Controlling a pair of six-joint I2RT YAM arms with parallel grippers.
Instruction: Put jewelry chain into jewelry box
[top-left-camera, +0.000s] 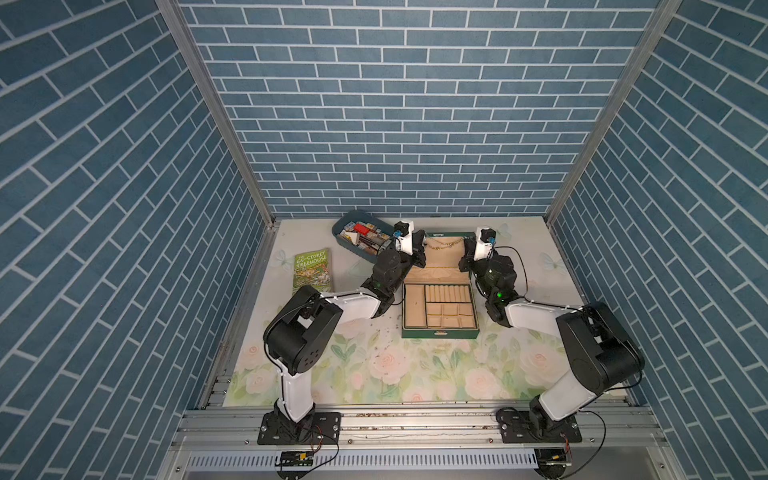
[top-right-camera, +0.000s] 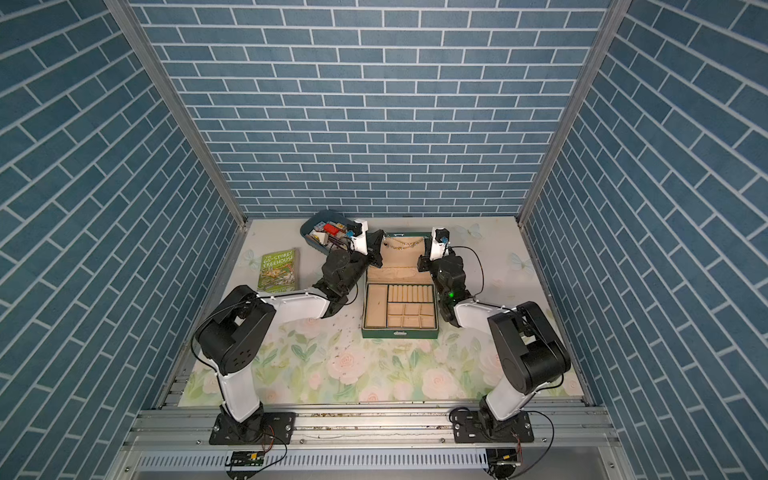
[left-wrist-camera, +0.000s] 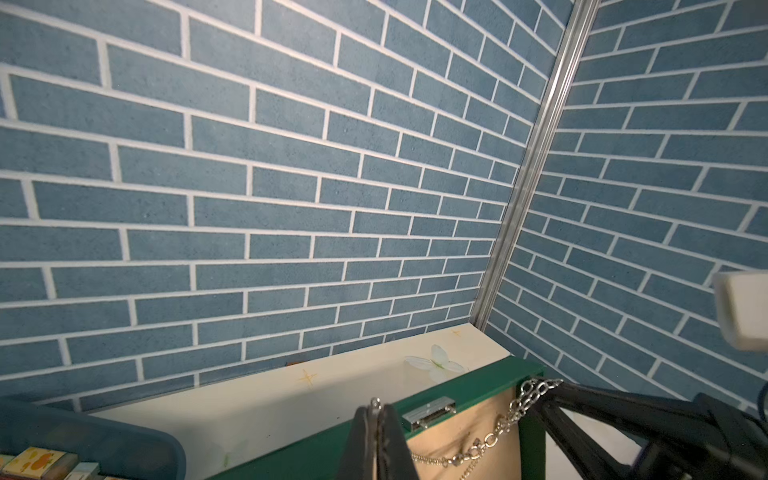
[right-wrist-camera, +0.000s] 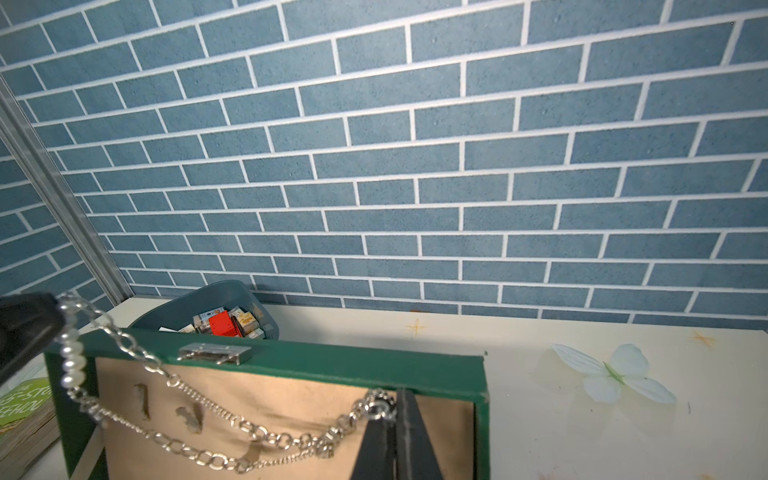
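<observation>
A silver jewelry chain (right-wrist-camera: 216, 459) with a few pearl beads hangs in two sagging strands, one end at each gripper. In the right wrist view my right gripper is shut on one end. My left gripper is shut at the other end, a bit of chain showing at its tips. Behind the strands stands the upright lid (right-wrist-camera: 320, 366) of the green jewelry box (top-left-camera: 440, 333), open, with beige lining. The box's lower compartments look empty. In both top views the grippers are at either side of the lid.
A dark bin (top-left-camera: 352, 217) of small packages stands at the back left, close to the left gripper. A green book (top-left-camera: 312, 270) lies left of the left arm. Patterned table surface (top-left-camera: 368, 360) is free in front of the box.
</observation>
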